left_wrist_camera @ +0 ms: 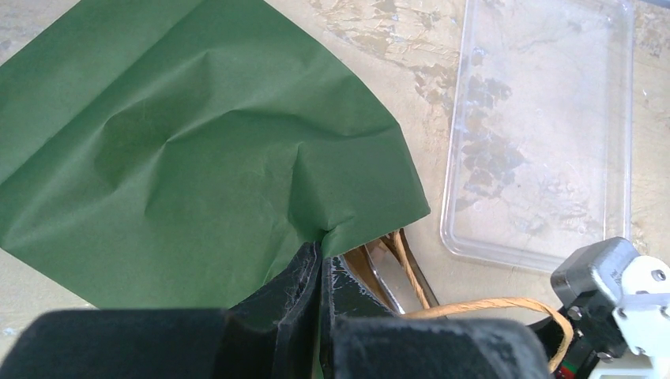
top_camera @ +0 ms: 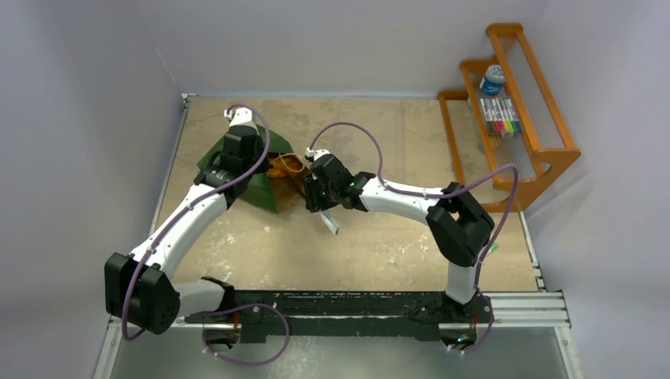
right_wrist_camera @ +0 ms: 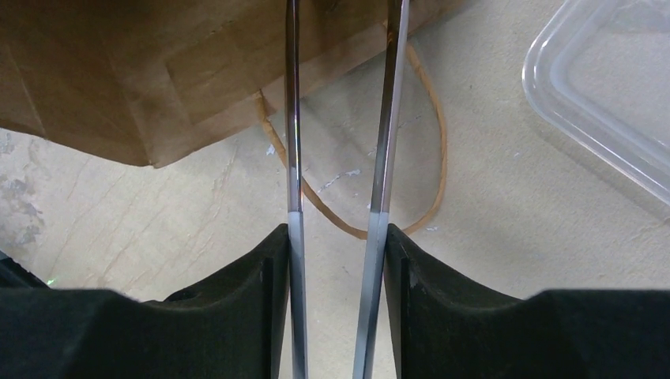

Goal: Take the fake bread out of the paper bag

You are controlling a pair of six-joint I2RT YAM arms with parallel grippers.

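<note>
The green paper bag (top_camera: 261, 193) lies on its side at the left of the table, its brown mouth turned toward the right arm. Orange-brown bread (top_camera: 278, 169) shows partly inside the mouth in the top view. At the bag's upper edge my left gripper is shut on the paper, which creases around the fingertips. My right gripper has the two arms of metal tongs (right_wrist_camera: 385, 150) between its fingers, the arms standing apart. Those tongs reach into the bag's brown opening (right_wrist_camera: 221, 75); their tips and the bread are not clear in the right wrist view.
The bag's cord handle (right_wrist_camera: 441, 150) loops on the table beneath the tongs. A clear plastic tray (left_wrist_camera: 457, 158) lies close by the bag. At the right stands a wooden rack (top_camera: 557, 154) with markers and a jar. The table's middle front is clear.
</note>
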